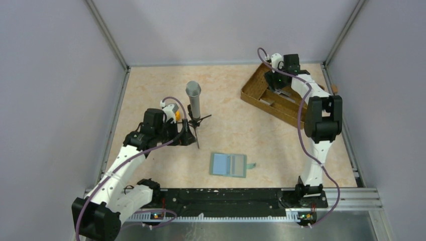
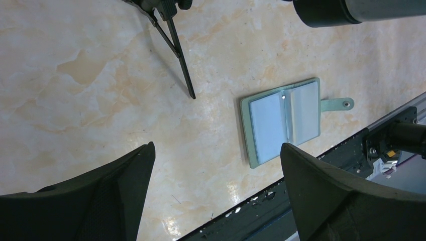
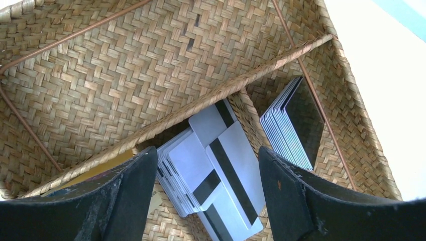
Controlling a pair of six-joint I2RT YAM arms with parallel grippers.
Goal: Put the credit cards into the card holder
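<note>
The pale green card holder (image 1: 243, 166) lies unfolded near the table's front edge. Its strap (image 2: 337, 104) points right in the left wrist view. Silver-white credit cards (image 3: 236, 165) with dark stripes lie stacked and overlapping in one compartment of the woven basket (image 1: 289, 114). A second stack of black-topped cards (image 3: 304, 123) stands in the compartment beside it. Over the basket, my right gripper is open, its fingers spread above the striped cards and holding nothing. My left gripper is open and empty over the table's left part, left of the holder.
A grey cylinder on a black tripod (image 1: 194, 100) stands just beyond the left gripper, one leg (image 2: 184, 70) reaching toward it. Bare tabletop (image 1: 231, 130) lies between tripod, basket and card holder. Woven dividers and side walls rise around the cards.
</note>
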